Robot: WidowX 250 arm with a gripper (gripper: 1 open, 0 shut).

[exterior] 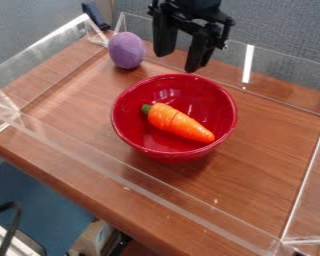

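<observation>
An orange toy carrot with a green top [179,123] lies inside a red bowl [174,150] in the middle of the wooden table. A purple egg-shaped object [127,50] stands at the back left. My black gripper [179,54] hangs at the top of the view, above and behind the bowl and right of the purple object. Its two fingers are apart, with nothing seen between them.
Clear plastic walls edge the wooden table [263,160] on its sides. Bare wood lies right of the bowl and at the front left. A cable and some items lie below the table at bottom left.
</observation>
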